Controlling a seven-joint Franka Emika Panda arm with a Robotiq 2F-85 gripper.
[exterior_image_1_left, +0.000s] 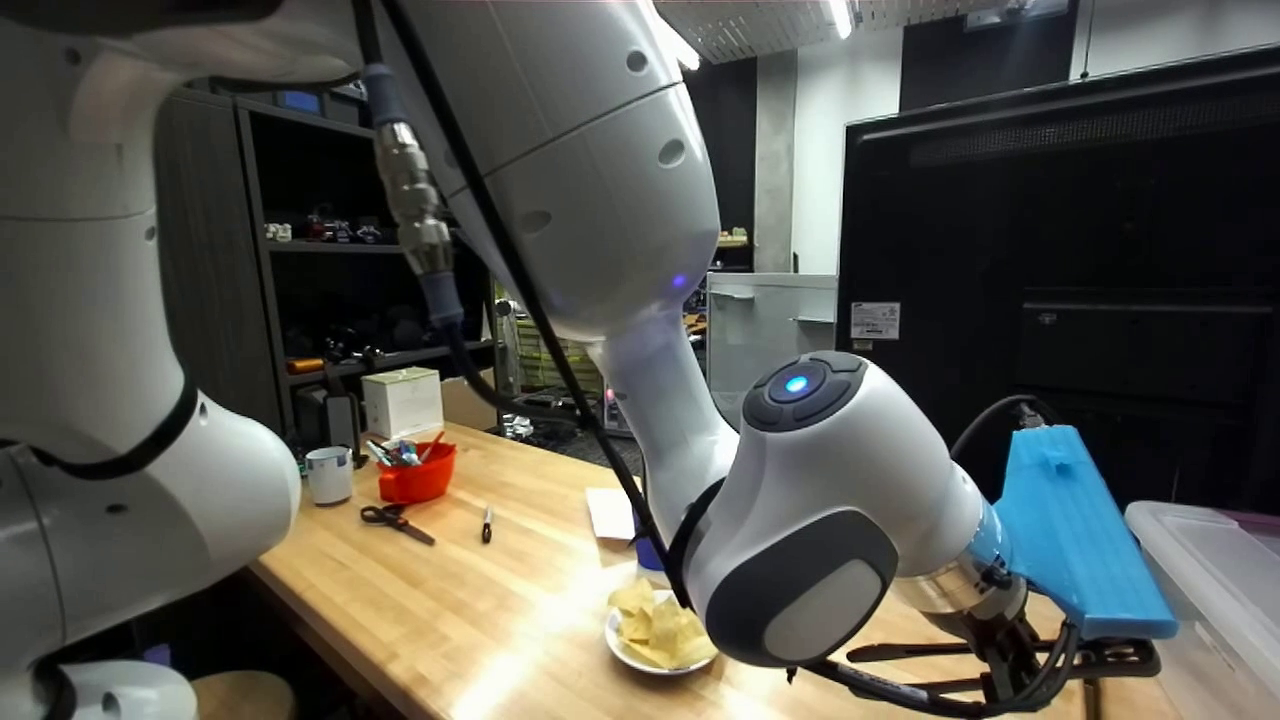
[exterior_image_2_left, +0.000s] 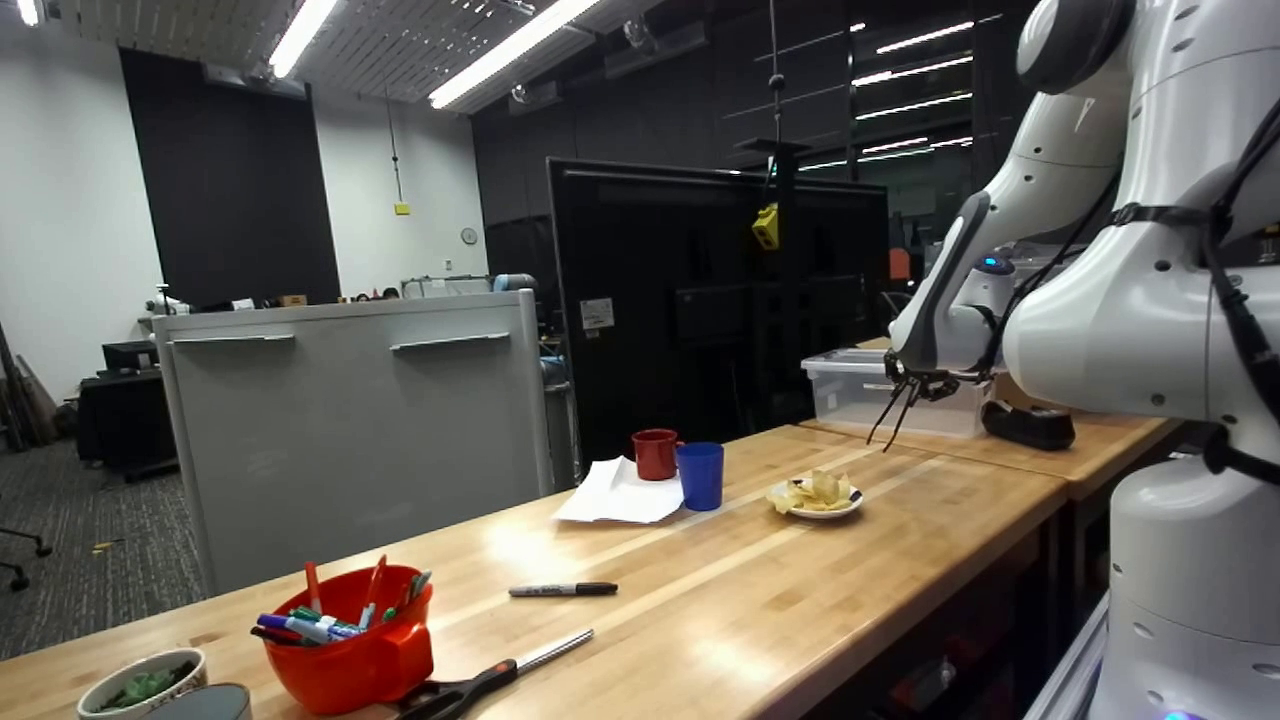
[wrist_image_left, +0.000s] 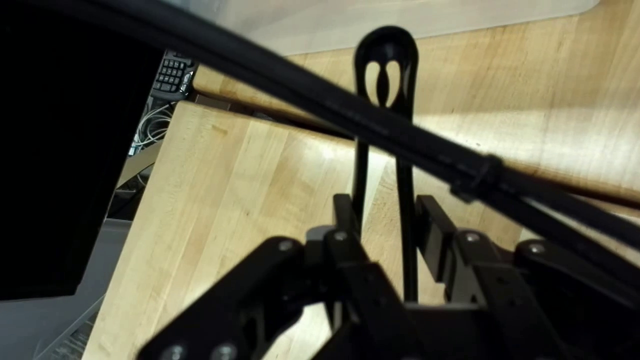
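Black tongs (wrist_image_left: 406, 204) stand between the fingers of my gripper in the wrist view. A finger pad lies along each side, and a rounded, slotted end extends beyond the fingertips. The gripper is shut on them, with a gap left between the two tong arms. In the second exterior view the tongs (exterior_image_2_left: 888, 414) point down and slightly left from the gripper (exterior_image_2_left: 924, 384), above the table's far part. A white plate of yellow chips (exterior_image_2_left: 821, 491) sits nearby, apart from the tongs. In the first exterior view the wrist partly hides the gripper.
A blue cup (exterior_image_2_left: 701, 476) and a red mug (exterior_image_2_left: 655, 455) stand by white paper (exterior_image_2_left: 606, 493). A clear bin (exterior_image_2_left: 840, 390) is behind the gripper. Marker (exterior_image_2_left: 564, 589), scissors (exterior_image_2_left: 492, 680) and a red pen container (exterior_image_2_left: 348, 666) lie at the other end. Mid-table is mostly clear.
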